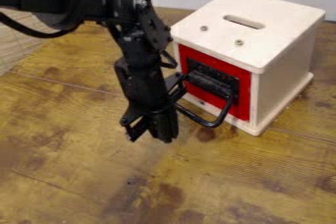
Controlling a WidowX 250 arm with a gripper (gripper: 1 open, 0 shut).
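A white wooden box (278, 88) with a red front panel (241, 117) stands at the right. A black latch fitting (210, 84) sits in the panel, with a black bar handle reaching out from it toward the lower left. My black gripper (151, 126) hangs just left of the handle, fingertips pointing down above the table. It looks shut, with nothing seen between its fingers; whether it touches the handle is unclear.
The wooden table (92, 179) is bare in front and at the left. The box top has a slot and two small metal fittings. A pale wall stands behind.
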